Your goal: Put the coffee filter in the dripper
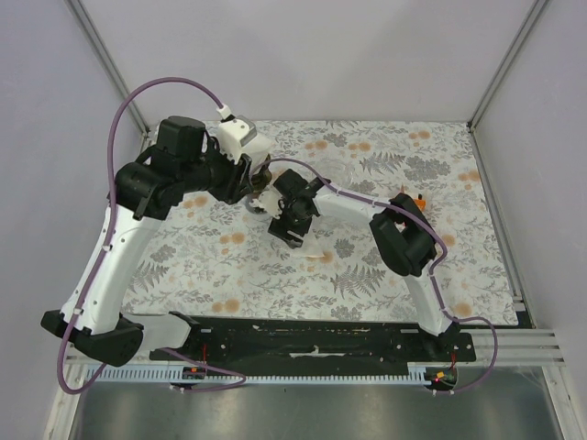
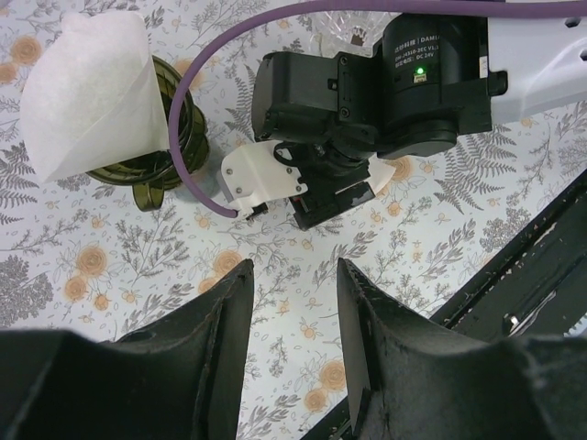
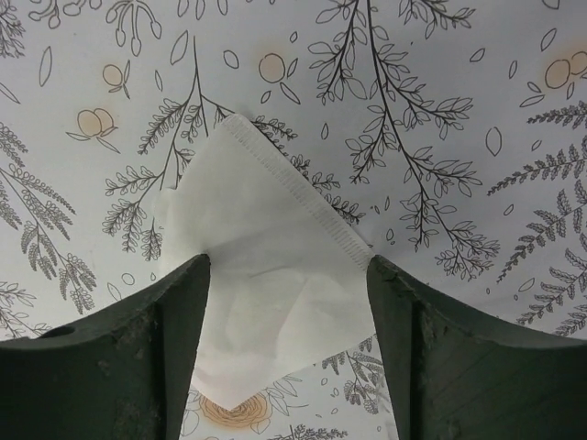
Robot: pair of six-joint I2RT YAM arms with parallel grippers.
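Note:
A white paper filter (image 3: 266,321) lies flat on the patterned mat, and the fingertips of my right gripper are down on either side of it, part open, with the paper between them. In the left wrist view a dark green dripper (image 2: 147,197) stands at upper left, largely covered by another white filter (image 2: 87,92). My left gripper hangs open above the mat beside it, nothing between its fingers. In the top view the right arm hides most of the flat filter.
A clear container (image 1: 335,167) stands at the back behind the right arm. An orange object (image 1: 418,200) sits to the right, partly hidden by that arm. The front of the mat is clear.

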